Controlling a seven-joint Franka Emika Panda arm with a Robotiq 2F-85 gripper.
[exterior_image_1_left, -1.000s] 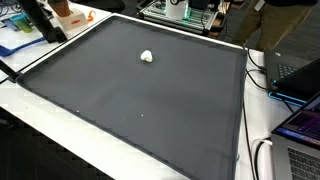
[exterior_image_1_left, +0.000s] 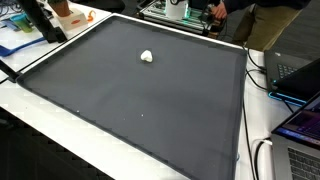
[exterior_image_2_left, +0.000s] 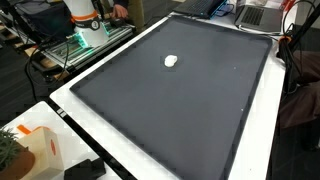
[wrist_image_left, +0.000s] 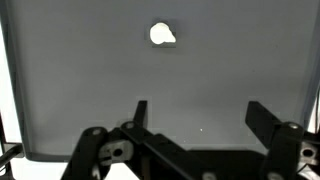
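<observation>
A small white object (exterior_image_1_left: 147, 56) lies alone on the dark grey board. It also shows as a small white object (exterior_image_2_left: 170, 61) in the second exterior view, and what it is I cannot make out. In the wrist view the white object (wrist_image_left: 162, 34) sits near the top, well beyond the fingertips and touched by nothing. My gripper is open, its two black fingers wide apart with only bare board between them. Neither exterior view shows the gripper's fingers.
The dark board (exterior_image_1_left: 150, 105) is otherwise clear, with a white table (exterior_image_1_left: 110, 143) around its edges. Laptops (exterior_image_1_left: 298, 155) and cables line the right side in the first exterior view. An orange-and-white item (exterior_image_2_left: 40, 150) stands near a corner in the second exterior view.
</observation>
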